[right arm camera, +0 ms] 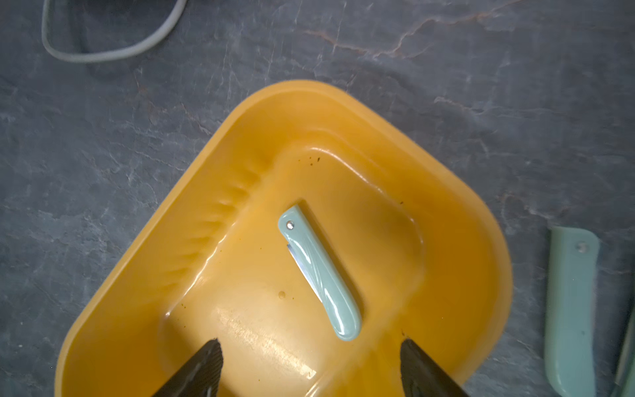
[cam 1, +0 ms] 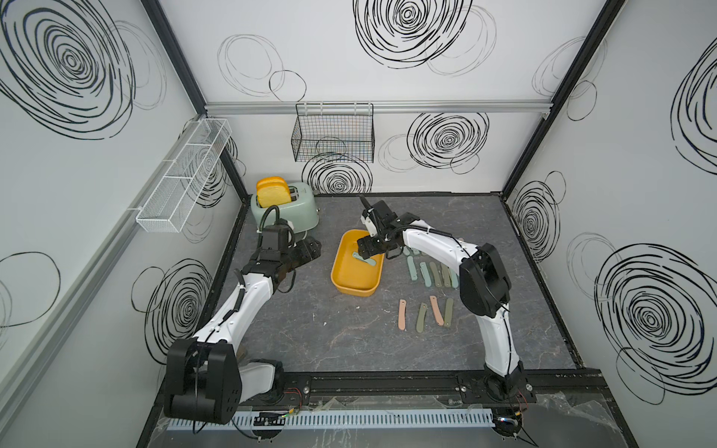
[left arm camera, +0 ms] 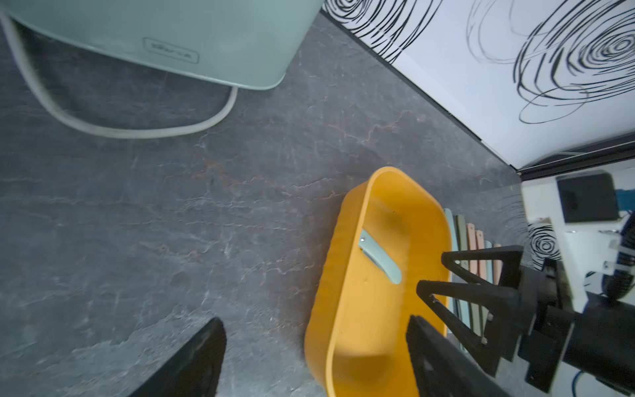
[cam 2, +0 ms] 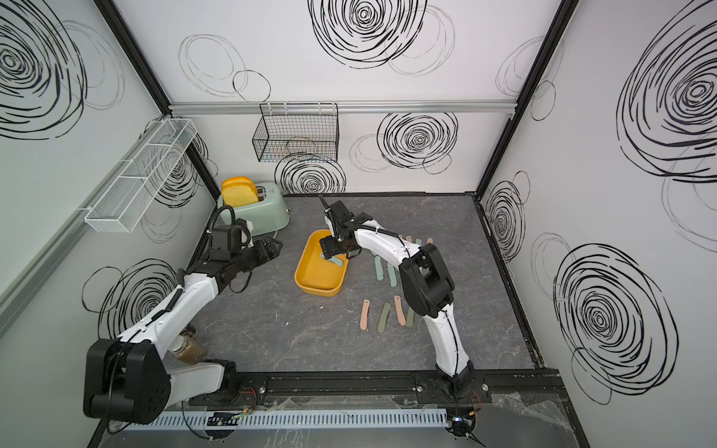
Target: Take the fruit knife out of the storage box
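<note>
Inside the orange storage box, a light-green folding fruit knife lies flat on the floor, slanted, with a sliver of blade showing along its side. My right gripper is open above the box, its fingers apart with the knife ahead of them and nothing between. In the left wrist view, that same right gripper reaches over the box's far rim. My left gripper is to the left of the box, in front of the toaster. Its fingers stand apart and hold nothing.
A green toaster with yellow bread slices stands at the back left, its cord looping on the table. Several more folding knives lie right of the box, under and near my right arm. The table in front of the box is clear.
</note>
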